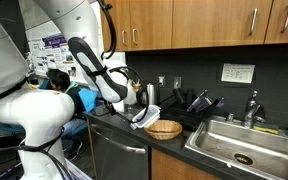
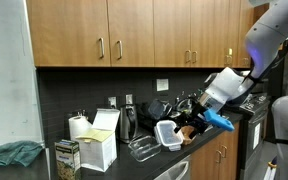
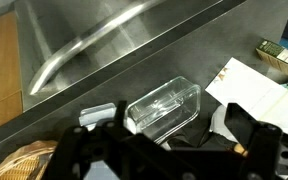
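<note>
My gripper is open above the counter, its two dark fingers wide apart at the bottom of the wrist view. Nothing shows clamped between them. Beyond and below the gap lies a clear plastic tray (image 3: 170, 104), also seen as a clear tray (image 2: 144, 148) on the counter in exterior view 2. A white container (image 3: 97, 116) is near the left finger, partly hidden. At the lower left of the wrist view is a wicker basket (image 3: 22, 160); exterior view 1 has the basket (image 1: 165, 129) at the counter's front.
An open white box (image 2: 98, 148) and a small printed box (image 2: 68, 160) stand left of the tray. A paper towel roll (image 2: 79, 128) is behind. Dark items crowd the back wall. The sink (image 1: 240, 148) lies right of the basket. Bare counter (image 3: 184, 48) borders the tray.
</note>
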